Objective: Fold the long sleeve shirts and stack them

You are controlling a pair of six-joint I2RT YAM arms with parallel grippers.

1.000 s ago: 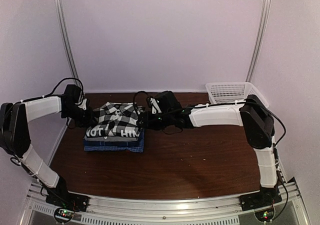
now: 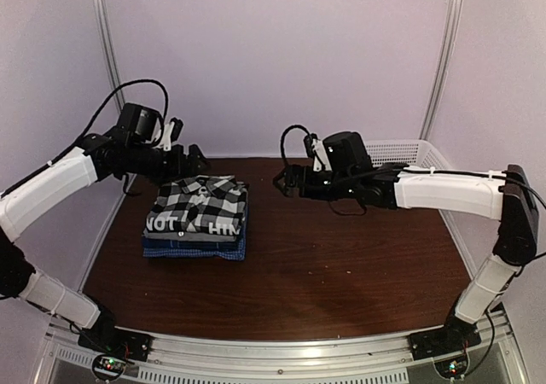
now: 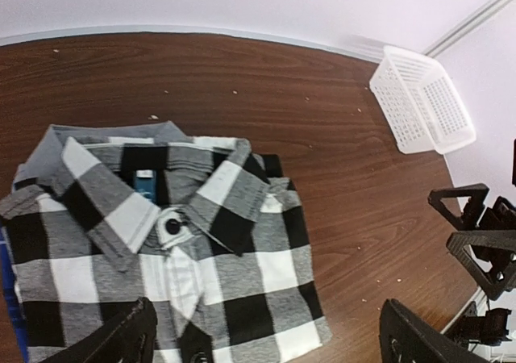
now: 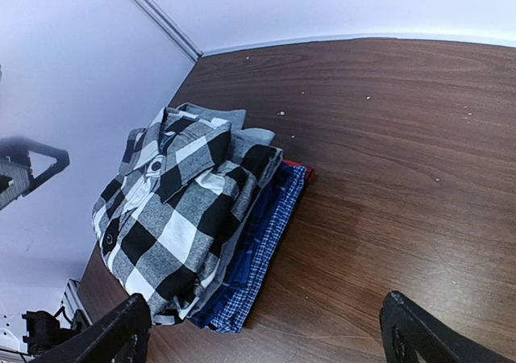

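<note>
A folded black-and-white checked shirt with white lettering along its front lies on top of the stack at the left of the table. Beneath it show a grey layer and a blue plaid shirt. My left gripper hovers over the stack's collar side; in the left wrist view its two fingers stand wide apart with no cloth between them. To the right of the stack, above bare table, my right gripper is open too, its fingers spread and empty. A collar with a button faces the back wall.
A white plastic basket stands at the back right, partly behind my right arm. The middle and right of the brown table are clear apart from small specks. Pale walls close off the sides and back.
Both grippers have moved away from the checked shirt's sides. The left has risen and swung right over the stack; the right has lifted and drawn off rightward. The stack stays put.
</note>
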